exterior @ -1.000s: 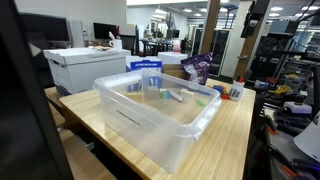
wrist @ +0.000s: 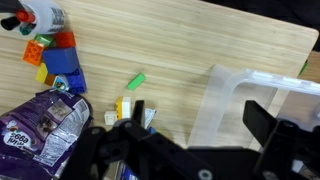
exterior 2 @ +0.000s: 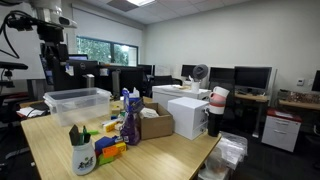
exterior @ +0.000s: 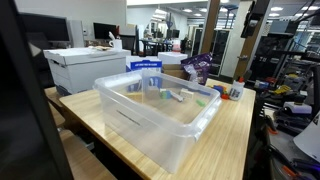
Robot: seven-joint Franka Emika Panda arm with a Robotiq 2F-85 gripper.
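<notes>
High above the table, my gripper points down with its two dark fingers wide apart and nothing between them. Below it on the right is part of an empty-looking clear plastic bin; exterior view 1 shows the whole bin on the wooden table. On the left of the wrist view lie a purple snack bag, blue blocks and a white cup holding pens. A small green piece lies alone on bare wood. Yellow and white pieces are partly hidden by a finger.
A cardboard box and a white box stand along one side of the table, near stacked cups. Bare wood lies between the blocks and the bin.
</notes>
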